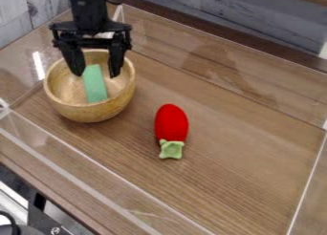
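My gripper (91,46) is at the upper left, open, its dark fingers hanging over the back of a wooden bowl (117,114). Inside the bowl lies a green oblong object (94,84). Right of the bowl, on the table, lies a red object with a green end (171,124), like a toy strawberry or vegetable.
The wooden table (250,76) is clear across the right side and the lower middle. Dark, cluttered things lie beyond the table's edge at the lower left corner.
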